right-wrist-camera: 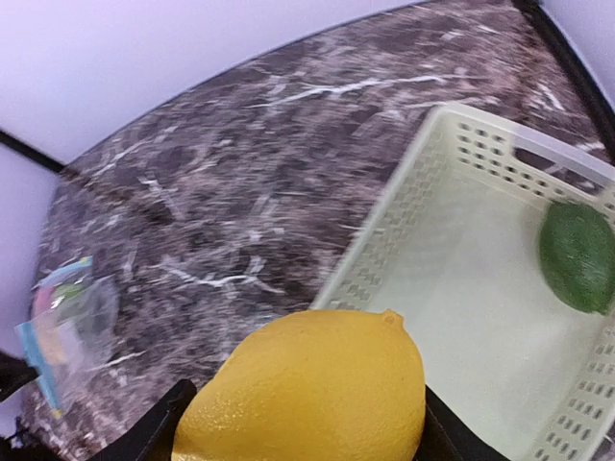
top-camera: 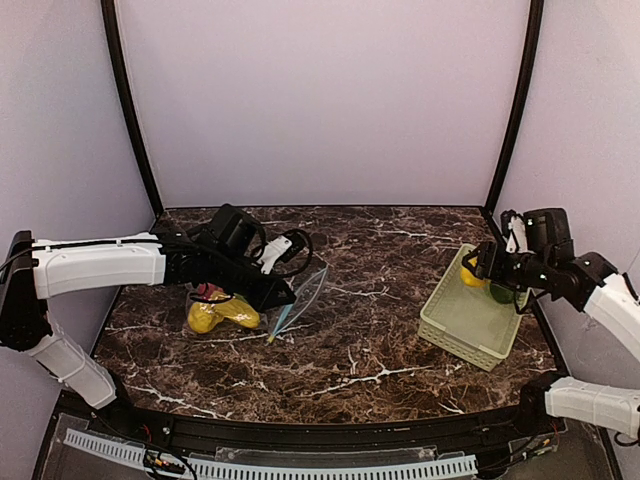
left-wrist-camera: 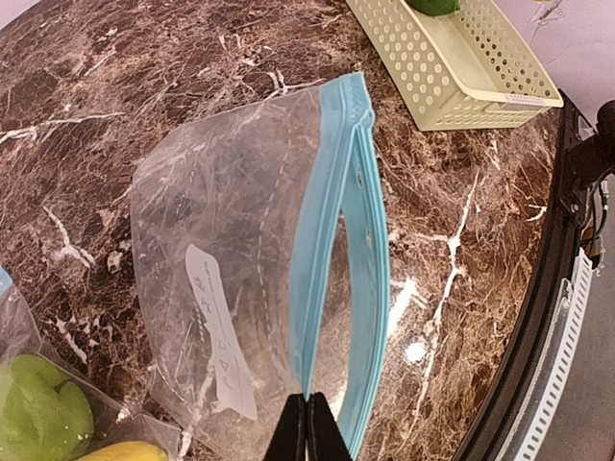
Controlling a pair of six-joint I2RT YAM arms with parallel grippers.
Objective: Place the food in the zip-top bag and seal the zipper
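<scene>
A clear zip bag [left-wrist-camera: 231, 230] with a light blue zipper edge [left-wrist-camera: 322, 211] lies spread in the left wrist view, its mouth gaping; it looks empty. At one lip of that mouth my left gripper is shut, the bag's thin edge between its fingertips. In the right wrist view a yellow, lemon-like food [right-wrist-camera: 307, 394] fills the space between the fingers of my right gripper [top-camera: 478, 265], which is shut on it. That gripper hangs over the pale basket [top-camera: 465, 340]. Inside the basket rests a green food [right-wrist-camera: 579, 254].
Left of the empty bag, another clear bag holds yellow food [top-camera: 205, 317] and other pieces, partly under the left arm. Bare marble tabletop [top-camera: 370, 300] stretches between the bags and the basket.
</scene>
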